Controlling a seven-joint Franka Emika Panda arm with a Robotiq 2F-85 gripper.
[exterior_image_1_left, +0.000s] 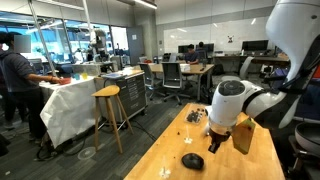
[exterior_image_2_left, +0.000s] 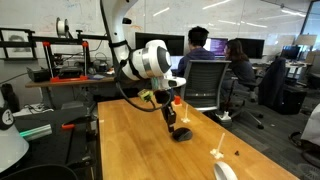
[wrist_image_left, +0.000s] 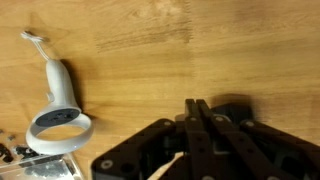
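Note:
My gripper reaches in from the bottom right of the wrist view with its black fingers close together. Nothing shows clearly between them. In exterior view 1 the gripper (exterior_image_1_left: 213, 146) is low over the wooden table, behind and to the right of a rounded black object (exterior_image_1_left: 192, 160). From exterior view 2 the same black object (exterior_image_2_left: 181, 134) lies close to the gripper (exterior_image_2_left: 171, 127). Part of a dark thing (wrist_image_left: 236, 103) shows beside the fingers in the wrist view. A white device with a ring-shaped end (wrist_image_left: 62, 112) lies to the left, clear of the gripper.
Bare wooden table (wrist_image_left: 150, 50) fills much of the wrist view. A clear container (wrist_image_left: 50, 170) and small dark pieces (wrist_image_left: 12, 150) are at its lower left. Small white items (exterior_image_2_left: 218, 148) stand along the table's edge in exterior view 2. A wooden stool (exterior_image_1_left: 108, 93) is off the table.

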